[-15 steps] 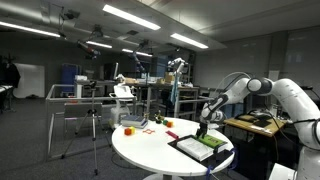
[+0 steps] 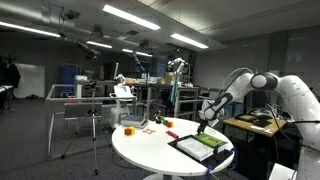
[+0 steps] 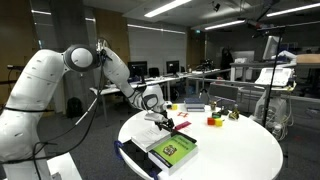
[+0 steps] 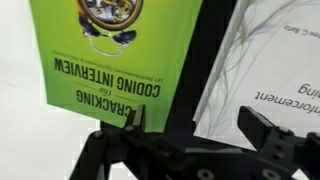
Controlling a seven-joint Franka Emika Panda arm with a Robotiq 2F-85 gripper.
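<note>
In the wrist view a green book [image 4: 120, 60] titled "Cracking the Coding Interview" lies on the left, and a white book [image 4: 270, 80] lies on the right. A dark strip [image 4: 190, 105] runs between the two. My gripper is open above them, one finger over the green book's edge and the other over the white book, nothing held. From the second exterior view, the green book [image 3: 174, 151] shows on the round table's near side, with the gripper [image 3: 172, 128] just beyond it. The first exterior view shows the white book [image 2: 195, 148] beside the green book [image 2: 209, 140].
The white round table [image 3: 240, 160] has wide free room on one side. Small red and yellow items [image 3: 215, 121] stand farther back with a small stack of books. A black tray-like piece [image 3: 135, 158] lies near the table's edge.
The arm has shifted slightly, and its gripper end sits a little higher above the books. The books look unmoved.
</note>
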